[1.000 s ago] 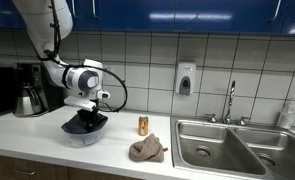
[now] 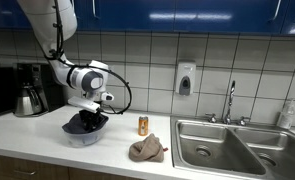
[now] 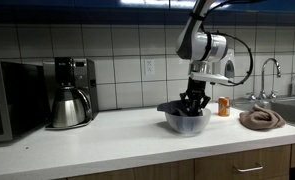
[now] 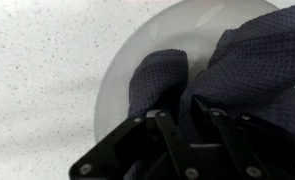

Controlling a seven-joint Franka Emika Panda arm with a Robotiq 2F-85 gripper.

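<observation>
A pale, translucent bowl [image 2: 85, 135] stands on the left part of the counter, with a dark cloth [image 2: 75, 125] bunched inside it. In the second exterior view, one flap of the cloth [image 3: 167, 107] pokes over the rim of the bowl [image 3: 192, 123]. My gripper points down into the bowl, its fingers against the dark cloth [image 4: 249, 65]. Black fingers on dark fabric make the fingers hard to read, and the tips are partly hidden among the folds. Whether the cloth is pinched between them cannot be told.
Right of the bowl are an orange can [image 2: 143, 126] and a brown towel [image 2: 147, 149]. The double sink [image 2: 212, 148] with its tap lies farther right. A coffee maker [image 3: 75, 95] and a microwave [image 3: 9, 100] stand to the left, with bare counter [image 3: 107, 145] before the bowl.
The arm has shifted slightly right and lower over the bowl. The bowl, can and towel have stayed where they were.
</observation>
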